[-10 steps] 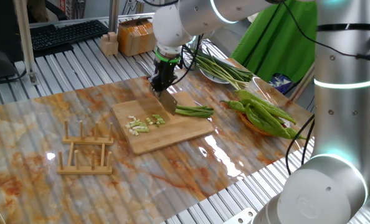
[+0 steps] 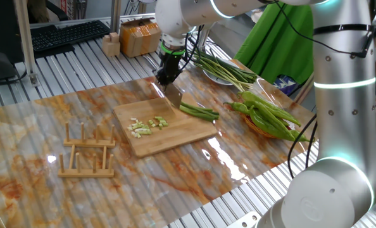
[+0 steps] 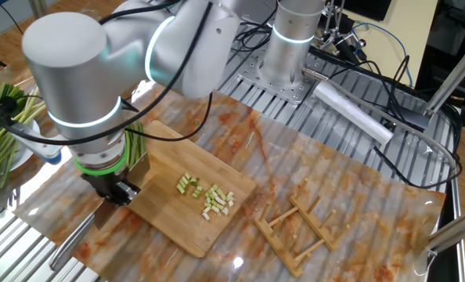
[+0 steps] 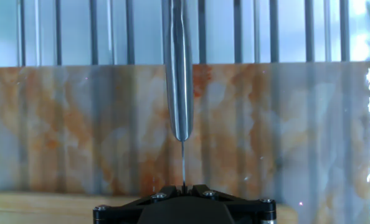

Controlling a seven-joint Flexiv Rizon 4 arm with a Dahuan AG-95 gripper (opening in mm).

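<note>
My gripper is shut on a knife. In the wrist view the metal handle [image 4: 179, 93] points straight away from the fingers. The broad blade [image 2: 174, 96] stands upright over the far part of the wooden cutting board [image 2: 169, 139], at the left ends of the green scallion stalks [image 2: 199, 112]. Whether its edge touches the board cannot be told. Cut scallion pieces [image 3: 215, 201] lie loose on the board in two small groups. The arm covers part of the stalks in exterior view 2.
A wooden peg rack [image 2: 87, 172] stands left of the board. Green peppers [image 2: 267, 117] fill a basket on the right, and long scallions [image 2: 229, 69] lie on a plate behind. Marbled tabletop [image 2: 175, 183] is bare in front.
Gripper and knife have shifted slightly back and to the right in exterior view 1, and appear a little higher. The stalks' left ends have moved slightly; the cut pieces look unchanged.
</note>
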